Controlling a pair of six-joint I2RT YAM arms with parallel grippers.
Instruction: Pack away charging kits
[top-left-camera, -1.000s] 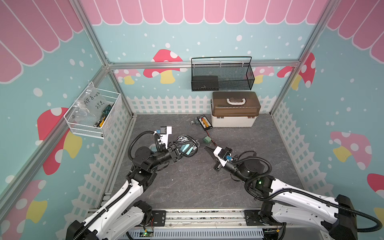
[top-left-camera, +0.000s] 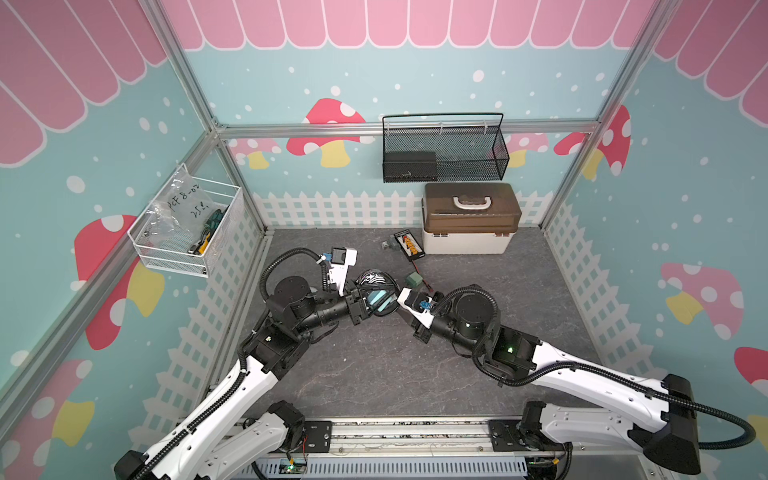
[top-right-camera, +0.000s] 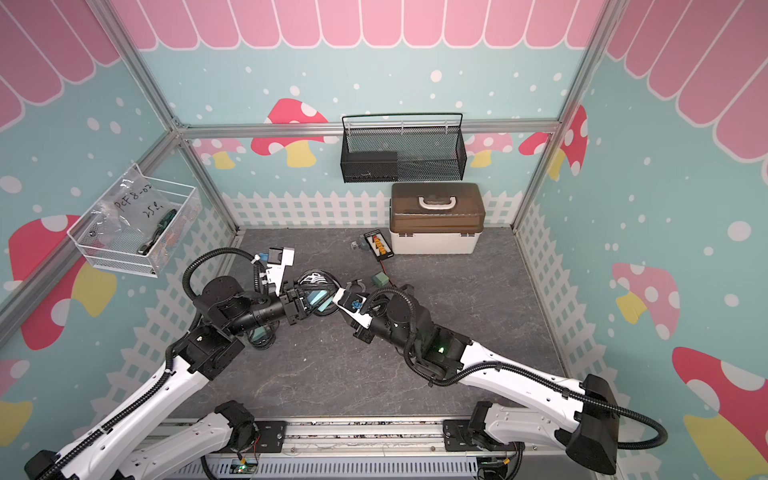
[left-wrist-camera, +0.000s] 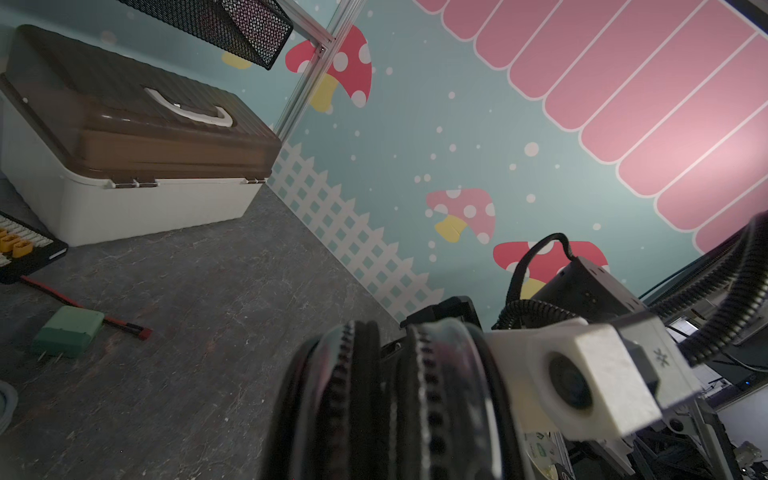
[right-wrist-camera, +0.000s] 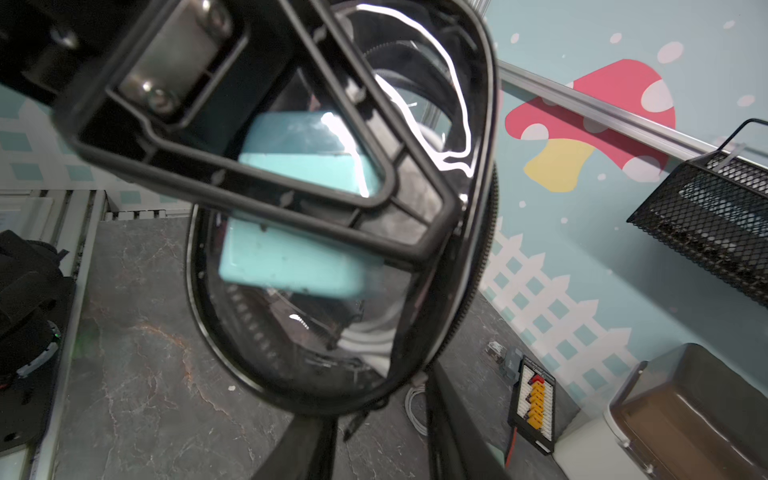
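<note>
A clear pouch with black rim (top-left-camera: 377, 281), holding white cables and light-blue items (right-wrist-camera: 296, 264), is held upright in the air by my left gripper (top-left-camera: 361, 302), which is shut on it. My right gripper (top-left-camera: 408, 308) is right beside the pouch; in the right wrist view its dark, blurred fingers (right-wrist-camera: 441, 448) stand apart under the pouch's lower edge. A green charger (left-wrist-camera: 68, 332) and a board with yellow connectors (right-wrist-camera: 534, 400) with a red lead lie on the floor behind.
A brown-lidded case (top-left-camera: 470, 212) stands at the back right. A black mesh basket (top-left-camera: 472, 152) hangs above it; a white wire basket (top-left-camera: 184, 232) hangs on the left wall. The front floor is clear.
My right gripper has moved left and up, closing in on the pouch. My left gripper has shifted slightly right and up with the pouch still in it.
</note>
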